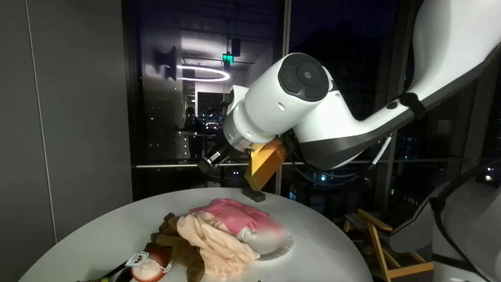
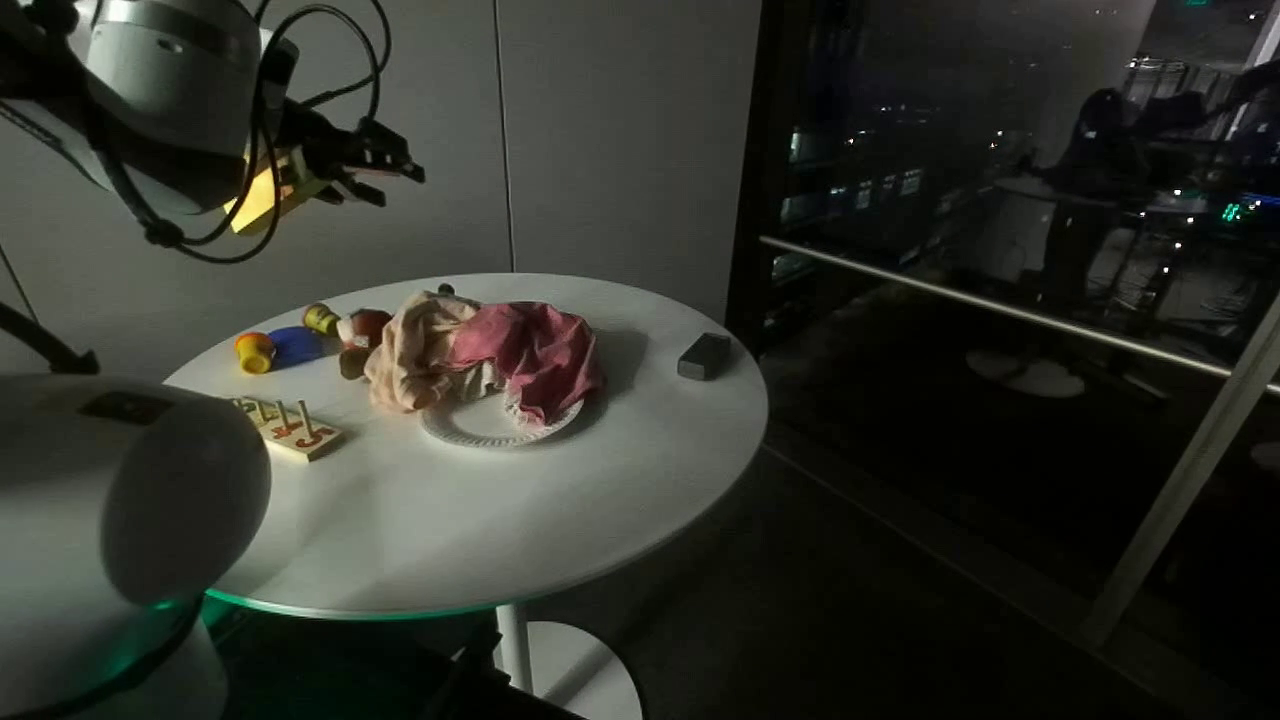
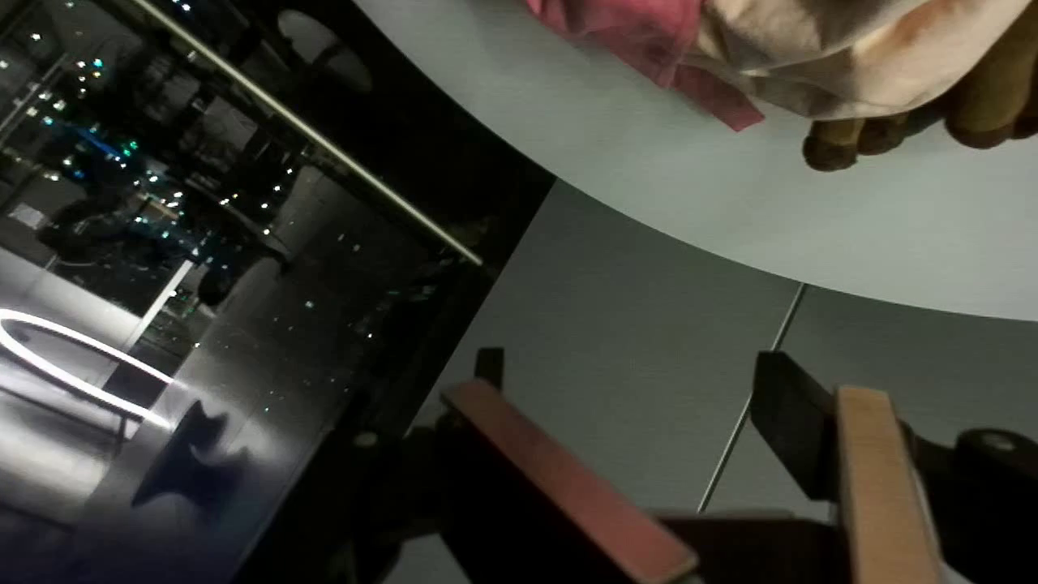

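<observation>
A crumpled cloth, part pink (image 1: 230, 214) and part peach (image 1: 213, 244), lies in a heap on the round table. It covers much of a white fluted plate (image 2: 480, 432) and spills off one side onto a brown plush toy (image 1: 181, 251). High above the table, clear of the cloth, hangs my gripper. In the wrist view its two finger pads (image 3: 569, 482) stand wide apart, with only wall and floor background between them. The cloth shows at the top of that view, apart from the fingers. Most of the plush toy is hidden under the cloth.
A red and cream round toy (image 1: 150, 268) sits beside the plush. A wooden peg board (image 2: 300, 432) and a yellow-orange cup (image 2: 254, 352) lie toward one edge. Near the far rim rests a dark block (image 2: 704, 356). The table's front (image 2: 480, 528) is bare.
</observation>
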